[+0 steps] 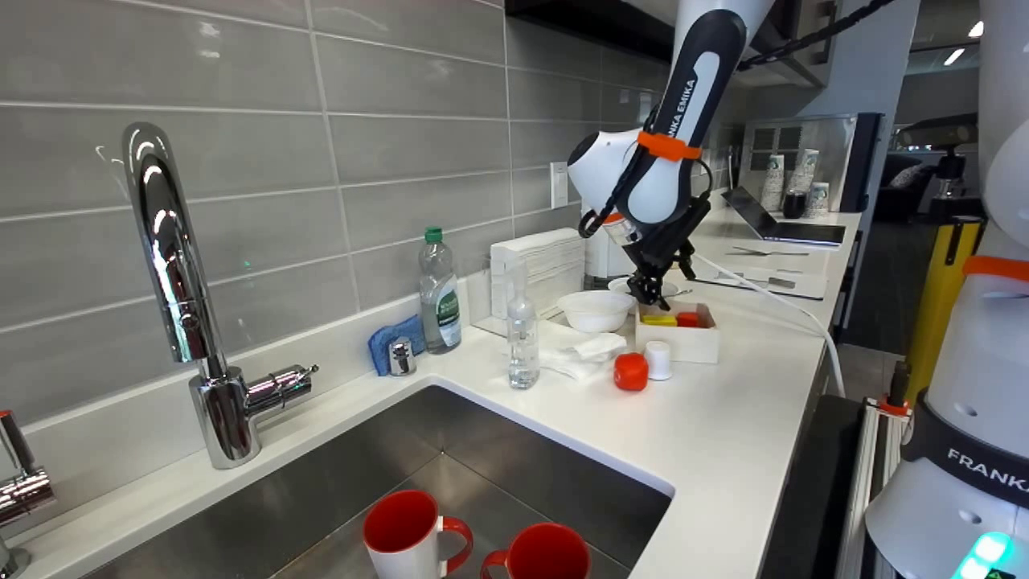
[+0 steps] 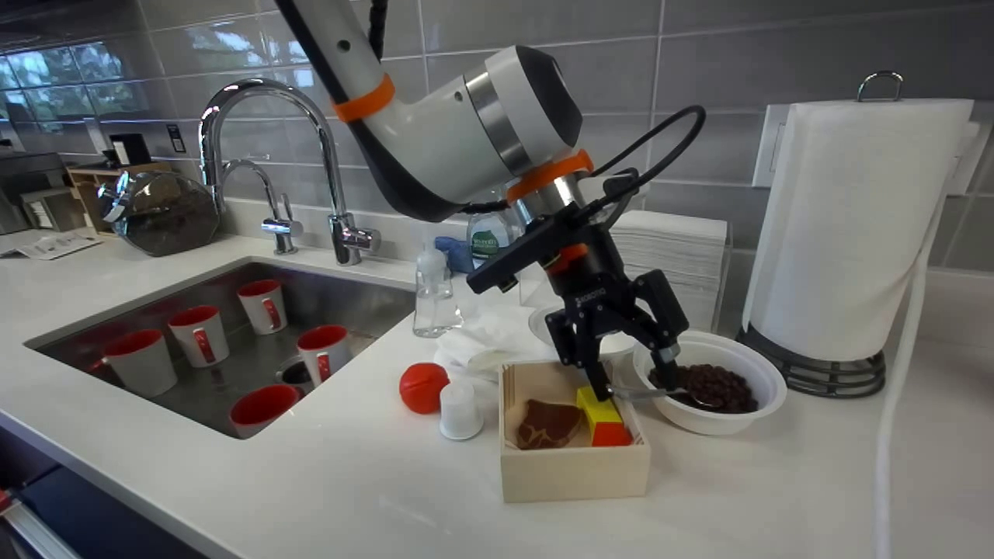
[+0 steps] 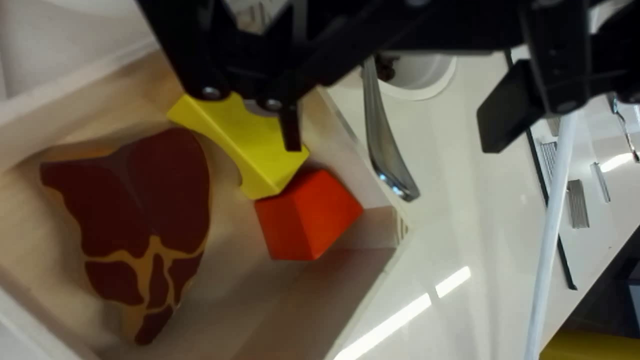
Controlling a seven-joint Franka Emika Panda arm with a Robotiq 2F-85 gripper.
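Note:
My gripper stands part open over the edge between the wooden box and the white bowl. A metal spoon rests with its far end in the dark beans, its handle reaching towards the box. In the wrist view the spoon handle passes through the gap between the spread fingers, with space visible on both sides. One finger hangs above the yellow block in the box. A red block and a toy steak lie there too.
A red tomato-like object and a white cup stand beside the box. Behind are another white bowl and a paper towel roll. A white cable crosses the counter. The front counter is clear.

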